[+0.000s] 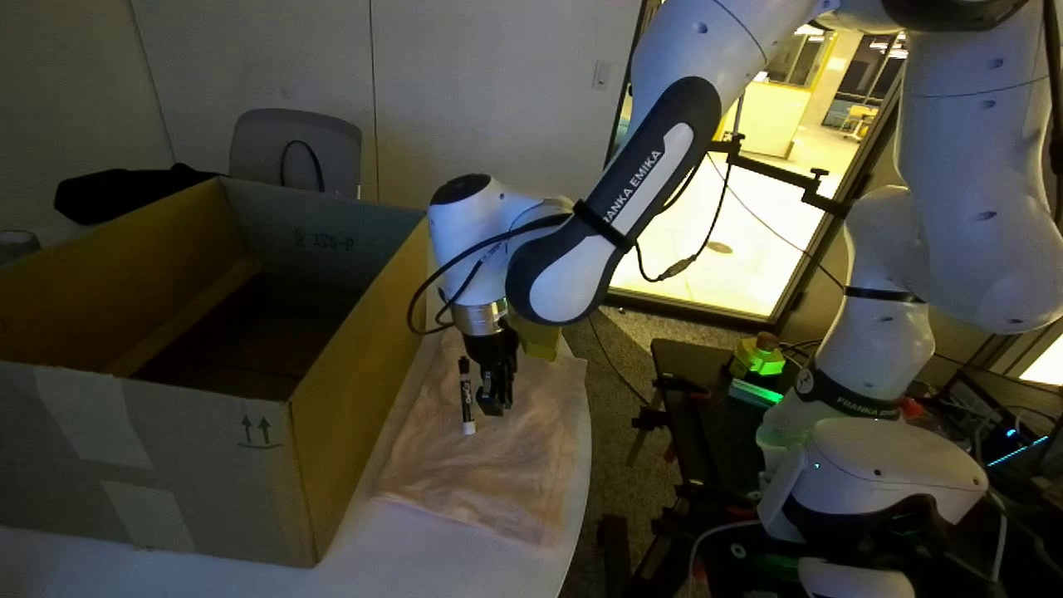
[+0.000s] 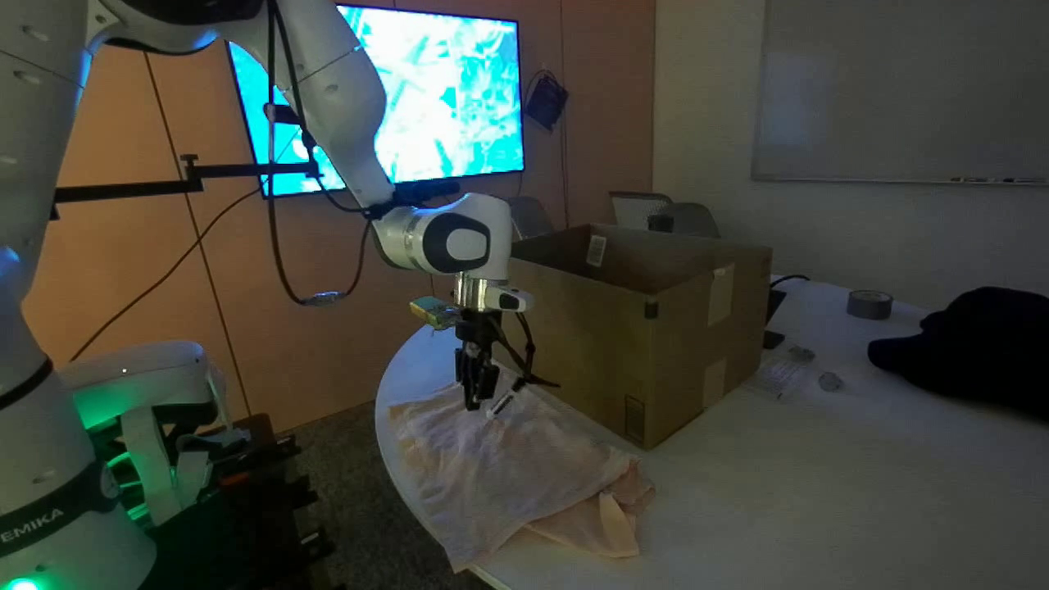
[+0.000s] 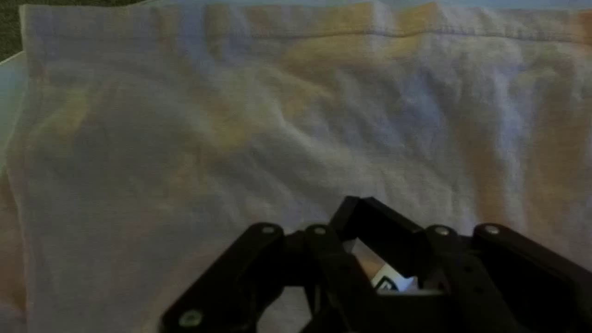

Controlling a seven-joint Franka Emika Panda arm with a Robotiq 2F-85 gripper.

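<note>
My gripper [image 1: 494, 403] is over the cloth near the box, pointing down. Going by exterior view 1, a black-and-white marker [image 1: 466, 397] stands close to upright along the left side of the fingers, white end down. In exterior view 2 the marker [image 2: 508, 397] slants beside the gripper [image 2: 474, 401]. A white patch with a dark logo [image 3: 391, 279] shows between the dark finger parts in the wrist view. My gripper is shut on the marker, though its exact contact is mostly hidden. A pale pink cloth [image 1: 498, 468] lies below, wrinkled, on the white table.
A large open cardboard box [image 1: 344, 399] stands directly left of the cloth, its tall side near my arm. The curved table edge [image 1: 588, 448] is close on the right. Exterior view 2 also shows a tape roll [image 2: 870, 304] and a black cloth-like item [image 2: 969, 339] beyond the box.
</note>
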